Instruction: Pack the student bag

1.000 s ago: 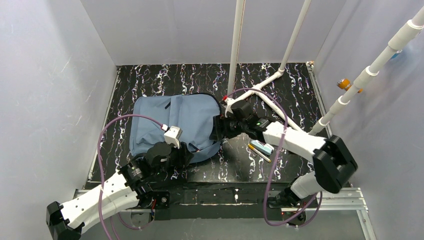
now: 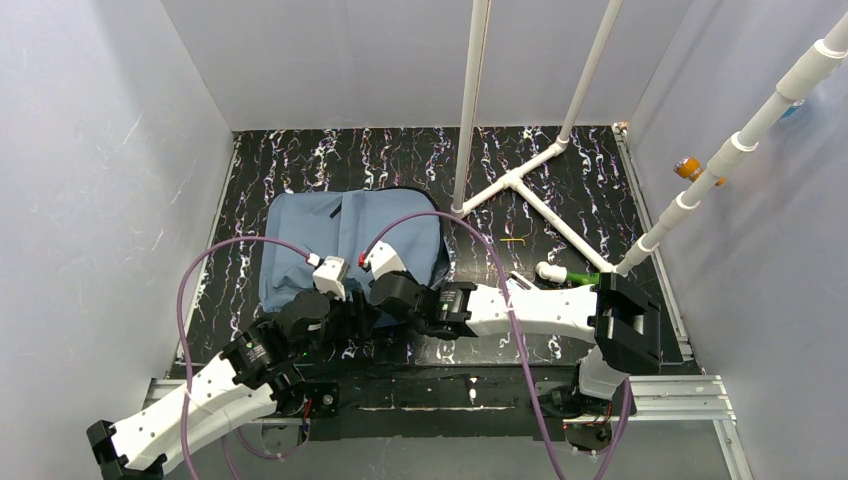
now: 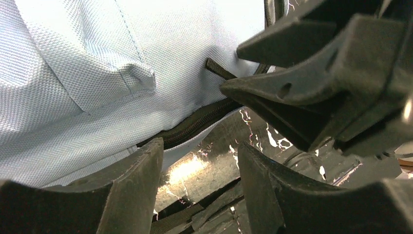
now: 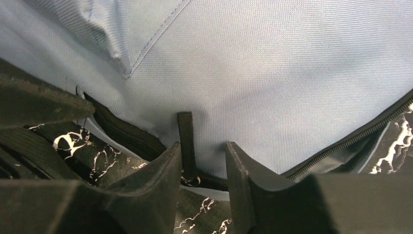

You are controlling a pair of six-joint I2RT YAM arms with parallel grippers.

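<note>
The light blue bag (image 2: 345,225) lies flat on the black marbled table, its black zipper (image 3: 192,126) running along the near edge. A black pull tab (image 4: 186,136) lies over that zipper, close to the left finger of my right gripper. That gripper's fingers stand apart above the fabric, and nothing is clasped between them. My left gripper is part open at the bag's near edge, with bare table showing between its fingertips. In the left wrist view, the right gripper's dark fingers (image 3: 292,87) reach in close beside it. From above, both gripper tips are partly hidden.
White pipes (image 2: 560,225) form a frame on the table's right side. A green item (image 2: 582,278) with a white pipe-like piece (image 2: 550,272) beside it shows just behind my right arm. A small yellow piece (image 2: 512,239) lies behind them. The table's far left strip is clear.
My right arm has swung left across the bag's near edge, up against the left gripper. It now covers the pencil and light blue item that showed earlier. The left arm has shifted slightly left.
</note>
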